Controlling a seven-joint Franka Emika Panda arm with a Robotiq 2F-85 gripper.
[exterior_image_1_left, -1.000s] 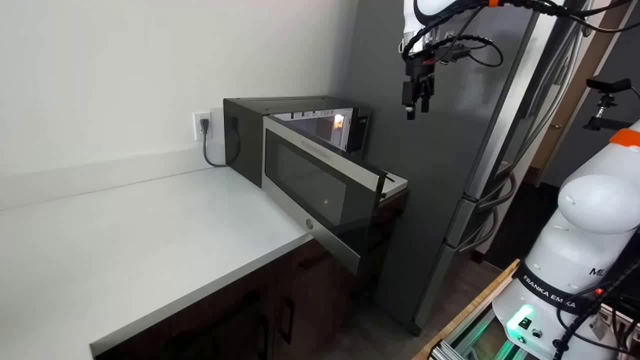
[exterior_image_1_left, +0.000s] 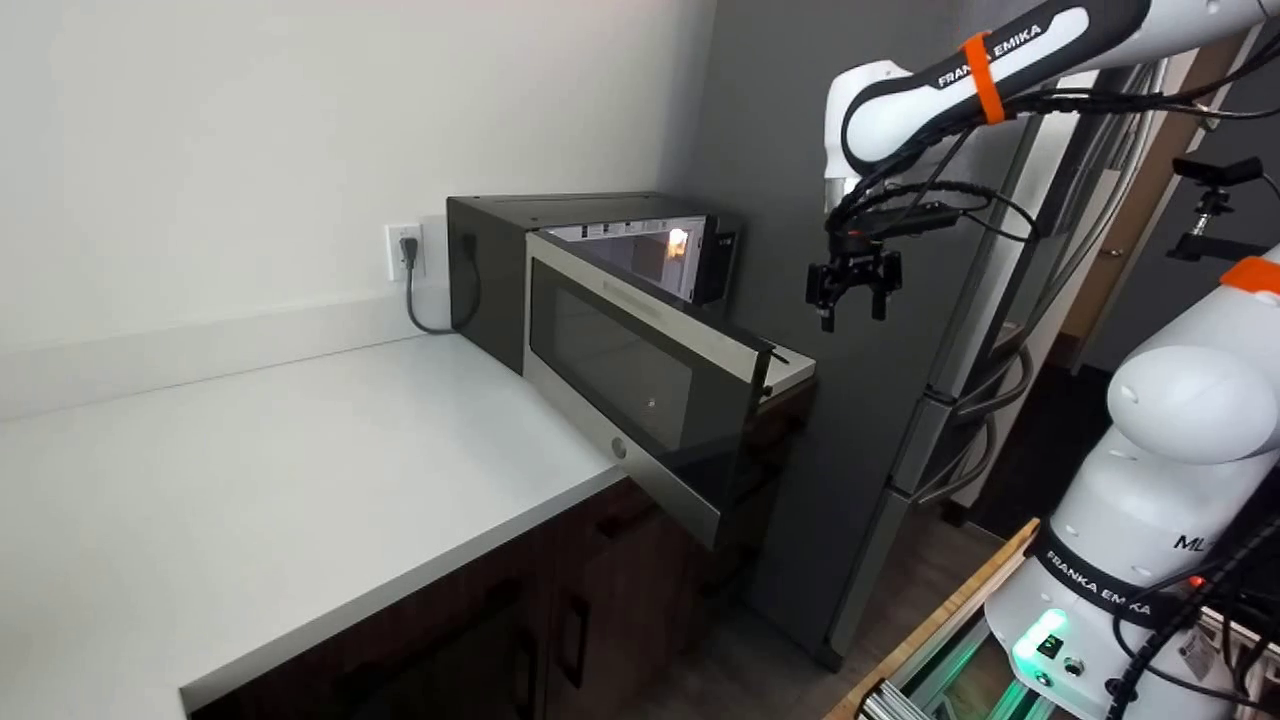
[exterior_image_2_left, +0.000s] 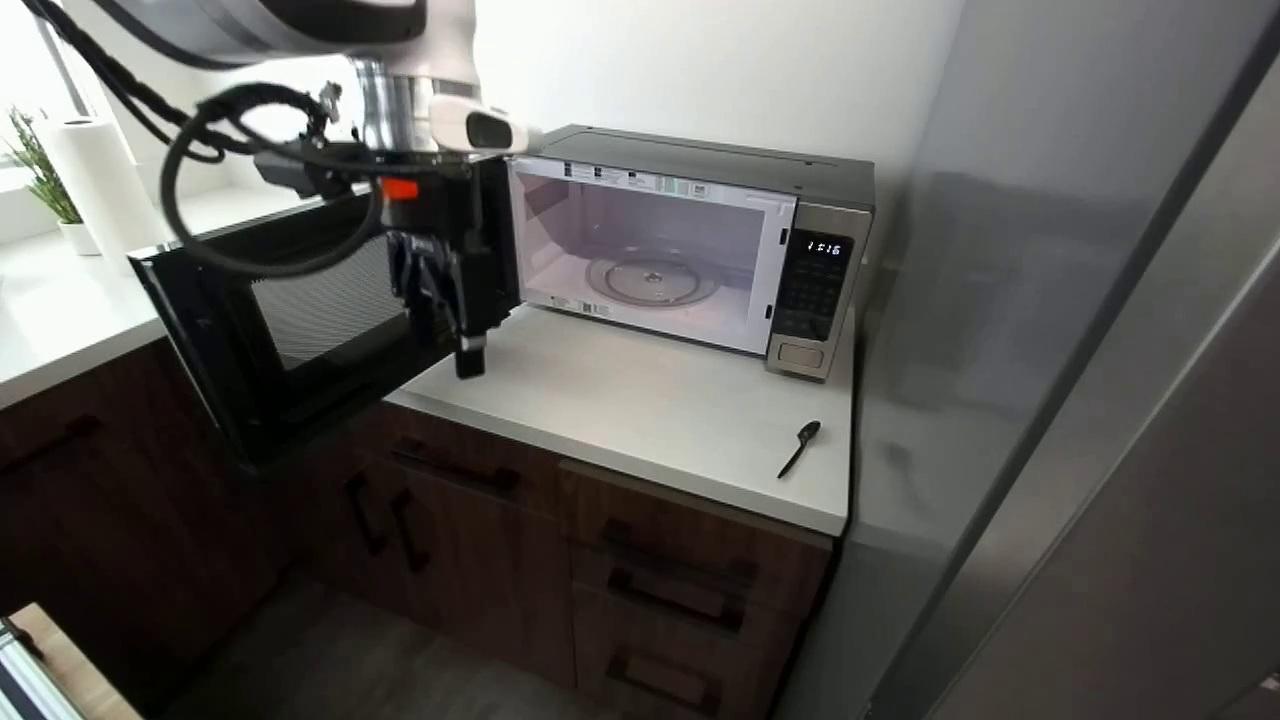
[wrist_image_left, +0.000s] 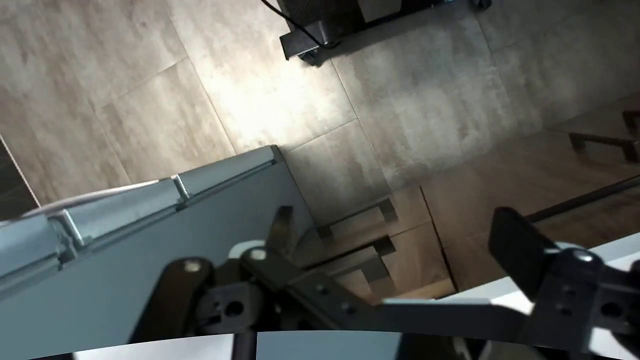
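My gripper (exterior_image_1_left: 854, 314) stands open and empty in the air, with the grey fridge side behind it in exterior view 1. In the wrist view its two fingers (wrist_image_left: 516, 246) are spread wide, and floor and cabinet fronts show between them. The microwave (exterior_image_2_left: 708, 180) sits on the counter with its door (exterior_image_1_left: 636, 372) swung wide open. Its lit cavity holds a glass turntable (exterior_image_2_left: 651, 278) with nothing on it. A black spoon (exterior_image_2_left: 801, 446) lies on the counter at the front right of the microwave, apart from my gripper.
The open door juts past the counter edge. The fridge (exterior_image_1_left: 792, 480) walls off the right side. Left of the microwave the white counter (exterior_image_1_left: 300, 504) is bare in exterior view 1. A paper towel roll (exterior_image_2_left: 106, 180) and a plant (exterior_image_2_left: 46, 180) stand far left.
My gripper has come down in exterior view 1 and shifted slightly right. It has turned, so both spread fingers now show apart. The microwave and its door have not moved.
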